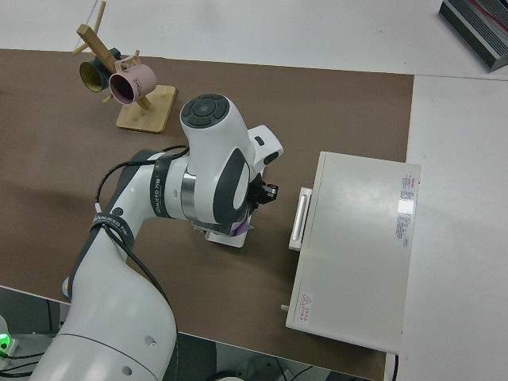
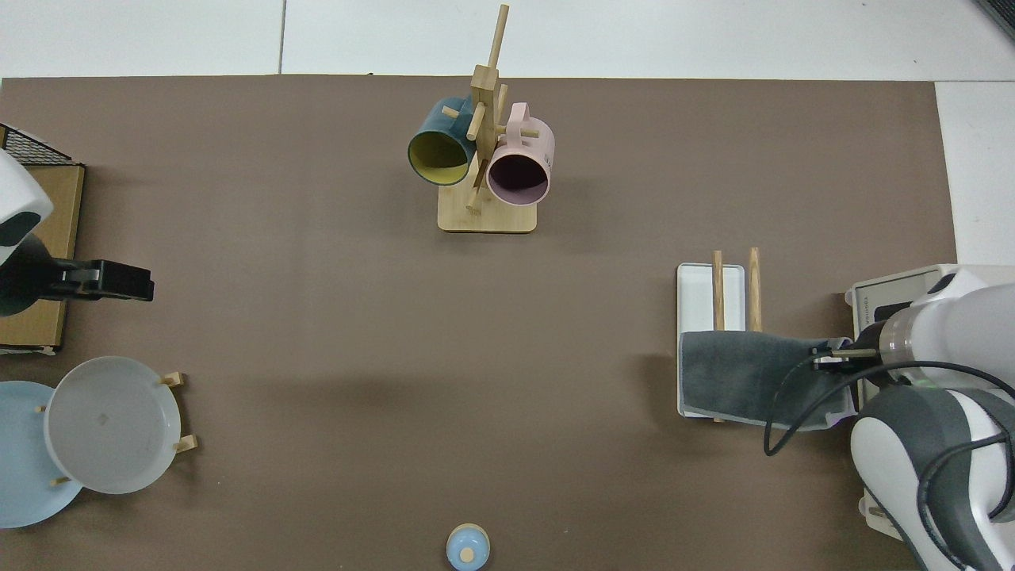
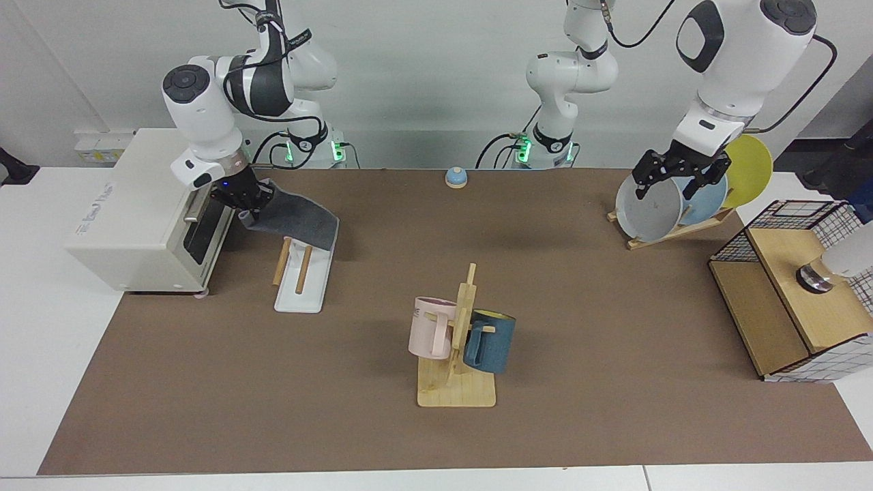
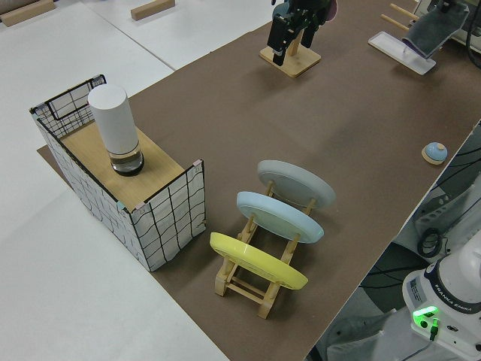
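Note:
A grey cloth [image 2: 737, 376] lies over two wooden bars [image 2: 754, 290] of a white-based rack [image 2: 692, 290] at the right. One gripper [image 3: 245, 196] is at the cloth's edge beside the appliance; its fingers are hidden, so its state is unclear. At the left, the other black gripper [image 2: 119, 281] hangs above the plate rack and wire shelf, with nothing visible hanging from it; in the left view [image 3: 675, 172] its fingers point downward.
A mug tree [image 2: 485, 219] holds a blue mug [image 2: 428, 143] and a pink mug [image 2: 538, 157]. Plates [image 2: 112, 423] stand at lower left. A small blue object [image 2: 468, 547] sits at the front. A white appliance [image 1: 349, 254] stands at right. The middle is clear.

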